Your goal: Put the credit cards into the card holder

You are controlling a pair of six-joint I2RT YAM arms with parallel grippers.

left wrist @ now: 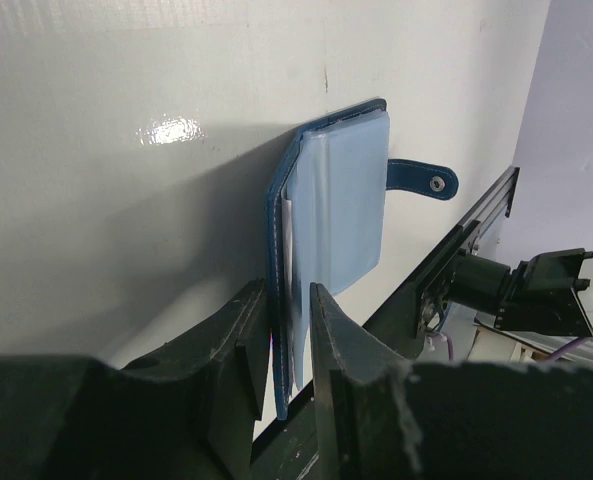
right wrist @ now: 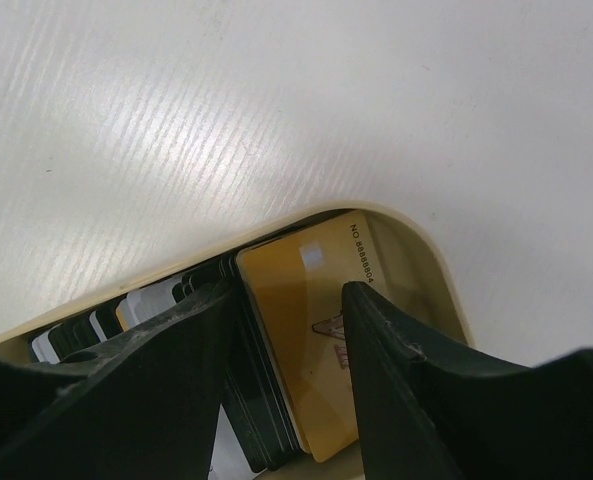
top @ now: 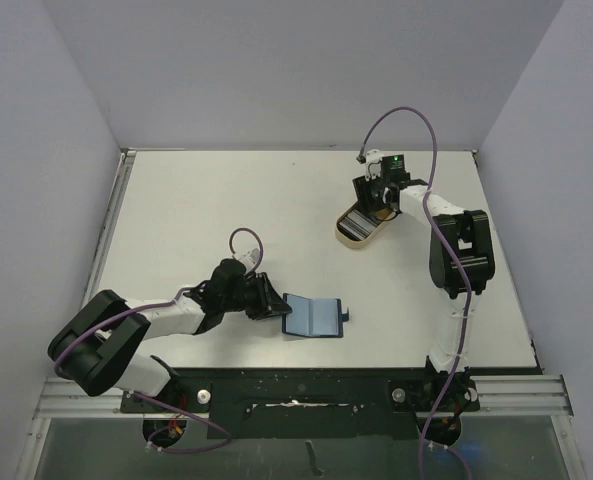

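Observation:
The blue card holder point(top: 314, 316) lies open on the table at front centre; in the left wrist view its sleeves point(left wrist: 341, 200) stand by a snap strap point(left wrist: 421, 178). My left gripper is shut on the holder's edge. A tan tray point(top: 351, 231) at the back right holds several cards. My right gripper is over it, part open, its fingertips around the top of a gold card point(right wrist: 316, 400) at the end of the row, beside black and silver cards point(right wrist: 156, 300). Whether it touches that card is unclear.
The white table point(top: 206, 200) is clear at the back left and between the tray and the holder. Side walls stand beyond both table edges.

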